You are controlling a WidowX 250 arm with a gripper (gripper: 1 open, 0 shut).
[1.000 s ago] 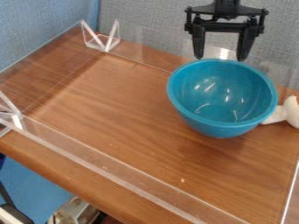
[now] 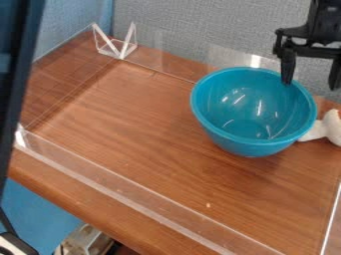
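My black gripper (image 2: 310, 62) is at the top right of the camera view, partly cut off by the frame's edge, open and above the back right of the blue bowl (image 2: 253, 115), clear of it. The bowl sits upright on the wooden table at the right of centre and looks empty. A white object (image 2: 328, 128), partly out of frame, lies just right of the bowl, partly behind it.
The wooden table (image 2: 120, 139) is bordered by low clear walls, with a white bracket (image 2: 115, 44) at the back left corner. The left and front of the table are clear. A dark shape fills the left edge of the view.
My gripper has moved right from above the bowl's middle. A dark shape has appeared at the left edge. The bowl is unmoved.
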